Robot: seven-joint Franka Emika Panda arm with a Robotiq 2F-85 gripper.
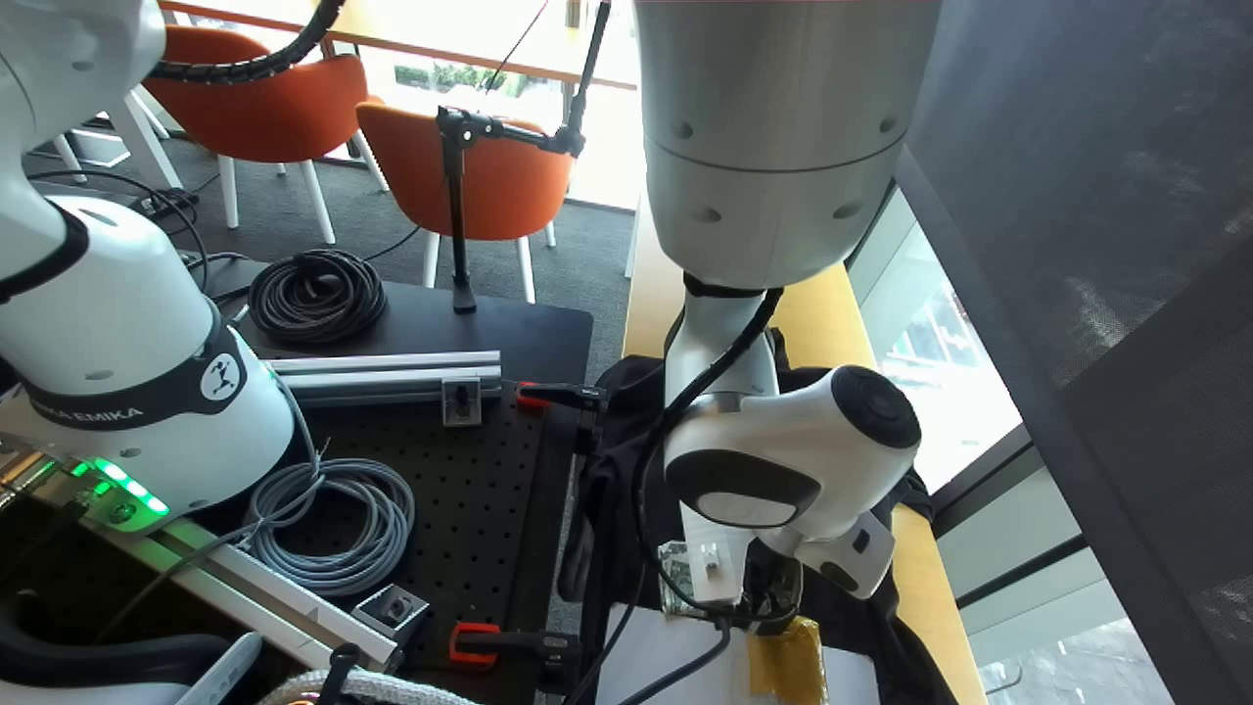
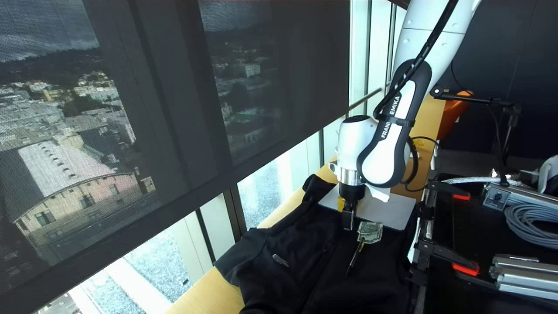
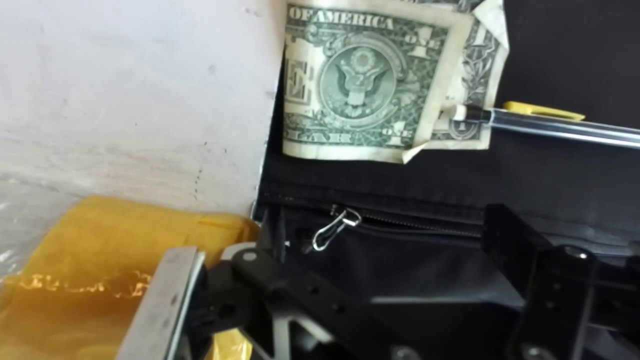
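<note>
My gripper is open over black cloth, its two dark fingers wide apart. Between them in the wrist view shows a metal zipper pull [image 3: 337, 228] on the dark zipper [image 3: 414, 225]; neither finger is seen gripping it. A folded one-dollar bill [image 3: 360, 84] lies beyond the fingers, with the white end of a clear pen [image 3: 558, 127] with a yellow clip resting on it. In exterior view 2, the gripper [image 2: 348, 217] points down at the black garment [image 2: 314, 261], just left of the bill [image 2: 369, 232].
A white board [image 3: 150, 102] borders the cloth, carrying a yellow package [image 3: 120, 270] beside the left finger. The window blind [image 2: 282, 104] rises close to the arm. Clamps [image 2: 455, 255] line the black table's edge. Open cloth stretches towards the front in exterior view 2.
</note>
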